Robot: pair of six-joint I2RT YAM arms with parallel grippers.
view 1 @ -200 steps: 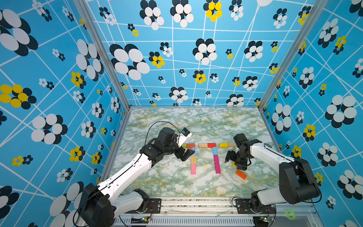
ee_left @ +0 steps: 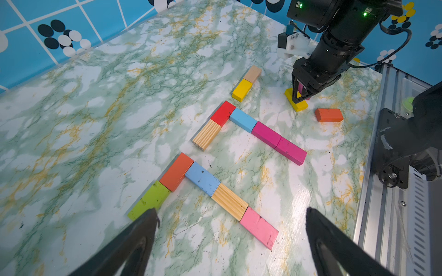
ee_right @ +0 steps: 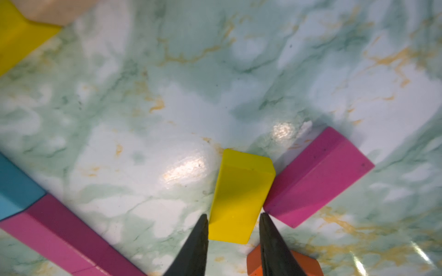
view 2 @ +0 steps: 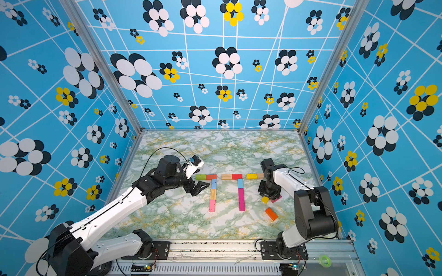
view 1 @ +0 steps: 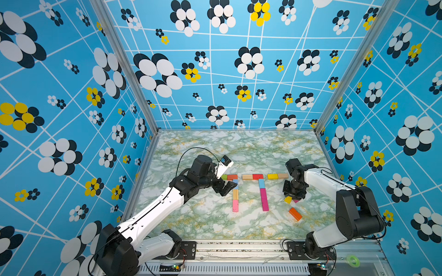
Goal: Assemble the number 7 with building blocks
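In the left wrist view, one 7 shape has a green block (ee_left: 148,201) and an orange-red block (ee_left: 176,172) on top, with a stem of blue (ee_left: 202,179), wooden and pink blocks. Beside it, a wooden block (ee_left: 206,134) and a red block (ee_left: 223,113) top a light blue and magenta stem (ee_left: 267,134). Farther right lie a yellow block (ee_left: 241,92) and a beige block (ee_left: 253,73) end to end. My right gripper straddles the near end of a loose yellow block (ee_right: 241,197), its fingers narrowed, a small gap showing on one side. My left gripper stands open and empty.
A loose magenta block (ee_right: 320,177) touches the yellow one's side. An orange block (view 1: 295,214) lies nearby, toward the front rail (view 1: 244,250). The marble table (view 1: 230,147) is bare at the back.
My right gripper has shifted slightly right and its fingers have narrowed around the loose yellow block. The orange block has slid a little rightward and forward. My left arm is still.
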